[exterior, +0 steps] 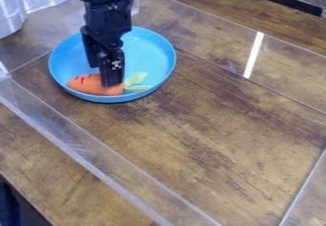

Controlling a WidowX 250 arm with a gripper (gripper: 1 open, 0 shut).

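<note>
My black gripper (110,70) reaches down from the top of the view into a blue plate (149,49) on the wooden table, its fingers at an orange toy carrot (90,87) with pale green leaves that lies in the front of the plate. Whether the fingers grip the carrot or only stand over it, and how far they are open, I cannot tell.
Bare wooden table (204,154) fills the right and front. Clear plastic strips or panels run along the left and right sides. A crumpled white plastic item (15,1) sits at the top left.
</note>
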